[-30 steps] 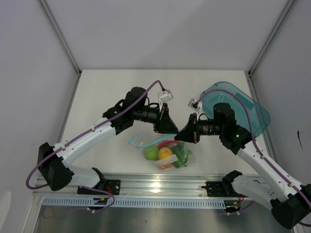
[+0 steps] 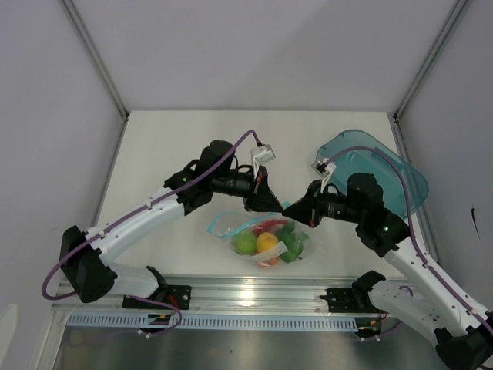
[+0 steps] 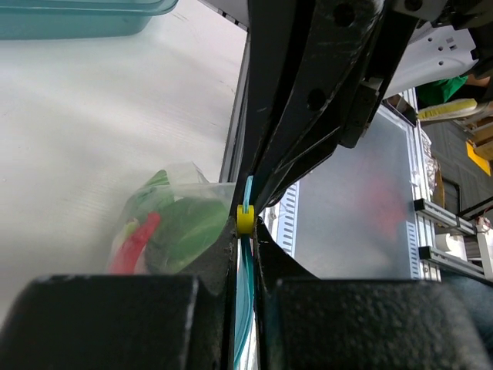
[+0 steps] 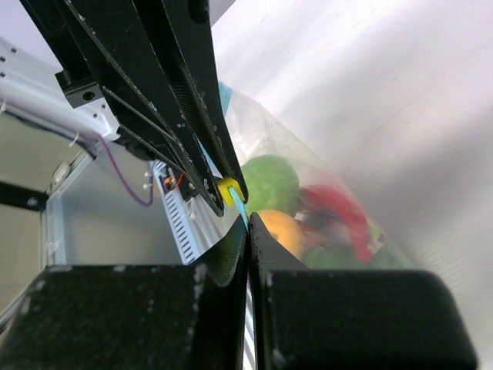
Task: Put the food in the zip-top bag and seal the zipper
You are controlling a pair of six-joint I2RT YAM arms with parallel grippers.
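Note:
A clear zip bag [image 2: 262, 247] with a green fruit [image 4: 269, 181], orange fruit [image 4: 279, 231], red pepper [image 4: 347, 212] and green pepper [image 3: 185, 231] lies at the table's front middle. Its blue zipper has a yellow slider [image 3: 245, 220]. My left gripper is shut on the slider, above the bag. My right gripper meets it from the right, shut, with the blue strip running to its tips; whether it grips that strip is hard to tell.
A teal bin [image 2: 408, 185] sits at the back right of the table. The table [image 2: 162, 146] is otherwise clear at the back and left.
My right gripper and the bag's right end have shifted slightly right; the bag's contents moved with them. My left gripper is about where it was.

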